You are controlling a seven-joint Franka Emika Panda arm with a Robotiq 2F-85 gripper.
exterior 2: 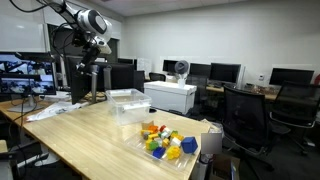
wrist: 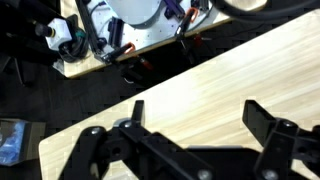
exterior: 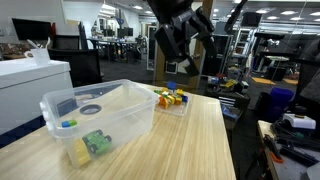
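My gripper is open in the wrist view, its two dark fingers (wrist: pixel 136 112) wide apart with bare wood tabletop below and nothing between them. In exterior view 1 the dark arm (exterior: pixel 183 35) hangs high over the table. A clear plastic tub (exterior: pixel 125 112) stands at the left of that view, with green and yellow pieces (exterior: pixel 96 143) showing through its near end. Beyond it lies a shallow clear tray of colourful blocks (exterior: pixel 172 98). Exterior view 2 shows the blocks (exterior 2: pixel 165 140) close up and the tub (exterior 2: pixel 128 106) farther back.
Bare wooden tabletop (exterior 2: pixel 95 135) leaves wide free room between arm and blocks. Past the table's edge in the wrist view are a shelf with cables and tools (wrist: pixel 140 40). A black cable loops along the arm. Office chairs (exterior 2: pixel 247 112) stand beyond the table.
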